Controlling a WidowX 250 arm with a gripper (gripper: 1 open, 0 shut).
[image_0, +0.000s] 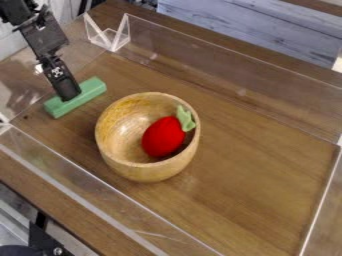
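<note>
A green rectangular block (83, 97) lies on the wooden surface at the left, beside a tan bowl (123, 156). In the bowl rests a red object with a green top (163, 135). My black gripper (66, 92) reaches down from the upper left to the block's left part; whether it touches the block or is open or shut is too small to tell.
A clear plastic rack (110, 30) stands at the upper left. Transparent walls (254, 75) border the wooden surface. The right part of the surface (261, 160) is clear.
</note>
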